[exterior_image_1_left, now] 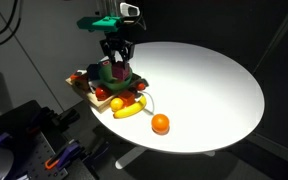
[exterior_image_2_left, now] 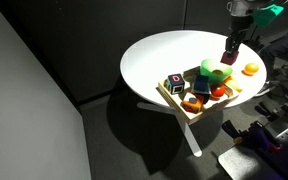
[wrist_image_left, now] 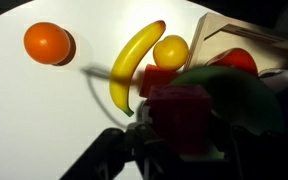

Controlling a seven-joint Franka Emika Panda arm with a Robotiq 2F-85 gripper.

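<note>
My gripper (exterior_image_1_left: pixel 120 57) is shut on a dark red block-like object (wrist_image_left: pixel 179 112), which hangs below the fingers. In exterior view 1 the held object overlaps the green bowl (exterior_image_1_left: pixel 106 73); in exterior view 2 it appears just above the bowl's (exterior_image_2_left: pixel 214 68) upper edge. The wrist view has it in front of the bowl's dark green rim (wrist_image_left: pixel 220 76). Whether it touches the bowl I cannot tell. The bowl stands at the wooden tray (exterior_image_2_left: pixel 171 101), and its inside is mostly hidden by the object and gripper.
Beside the tray lie a yellow banana (wrist_image_left: pixel 136 55), a round yellow fruit (wrist_image_left: pixel 171 52) and an orange-red block (wrist_image_left: pixel 156 79). An orange (exterior_image_1_left: pixel 160 124) sits apart near the table edge. Tray contents include a dark cube (exterior_image_2_left: pixel 175 83). Much of the white table (exterior_image_1_left: pixel 204 80) is clear.
</note>
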